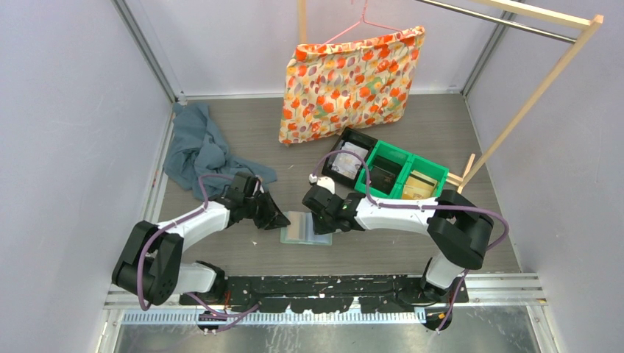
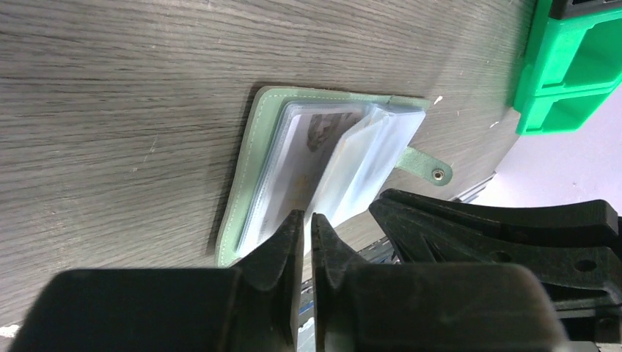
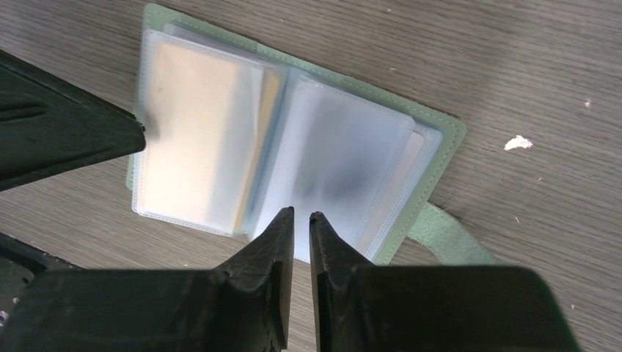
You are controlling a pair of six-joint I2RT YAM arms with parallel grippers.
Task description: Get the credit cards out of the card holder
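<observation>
The card holder (image 1: 294, 228) lies open on the table, a pale green cover with clear sleeves (image 3: 337, 154) and a strap with a snap. In the left wrist view, my left gripper is at a raised sleeve edge near the holder's near end; whether its fingers grip it is unclear. My right gripper (image 1: 320, 224) is over the holder's right part; in the right wrist view its fingertips (image 3: 282, 220) are close together at the lower sleeve edge, with the clear sleeve visible between them. A beige card or insert (image 3: 191, 132) shows in the other sleeve.
A blue-grey cloth (image 1: 199, 147) lies at the left. Green bins (image 1: 417, 165) and a black bin (image 1: 329, 165) stand behind the right arm. A floral fabric (image 1: 346, 81) hangs at the back. The table front-centre is bare except for the card holder.
</observation>
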